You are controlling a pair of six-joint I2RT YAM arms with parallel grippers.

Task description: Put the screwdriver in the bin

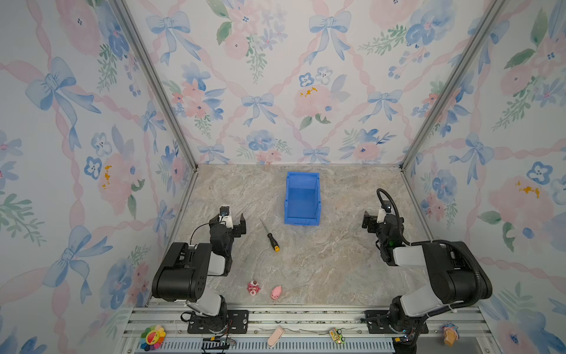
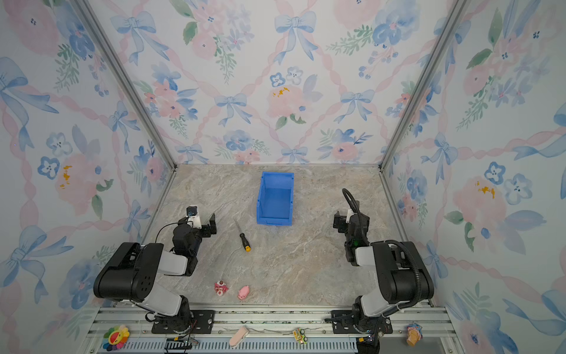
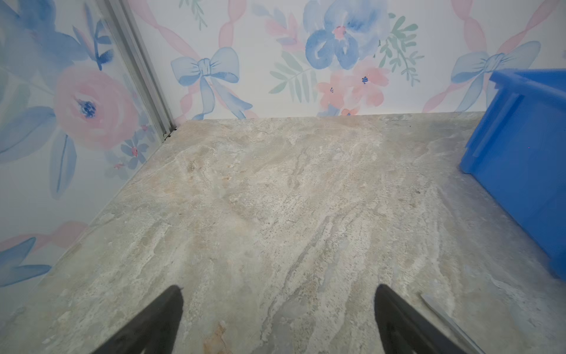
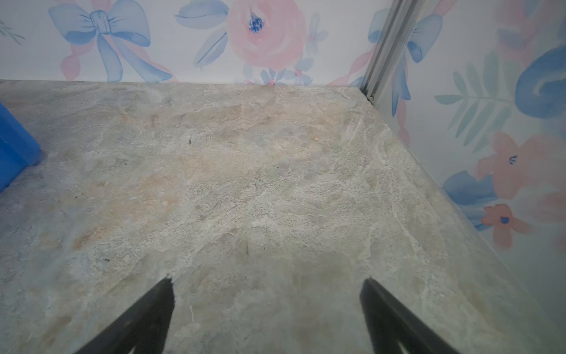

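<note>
The screwdriver (image 1: 272, 240), with a black and yellow handle and a thin metal shaft, lies on the table between my left gripper and the bin. Its shaft (image 3: 451, 323) shows at the lower right of the left wrist view; the handle is out of that view. The blue bin (image 1: 303, 221) stands upright at the back middle, empty. My left gripper is open, to the left of the screwdriver and apart from it. On the far right side, my right gripper is also open, with only bare table visible between its fingers.
Two small pink toys (image 1: 253, 288) lie near the front edge, in front of the screwdriver. More small items, such as a pink bar (image 1: 275, 337), rest beyond the front rail. The table (image 1: 342, 265) is clear between the bin and the right arm. Patterned walls enclose the table's back and sides.
</note>
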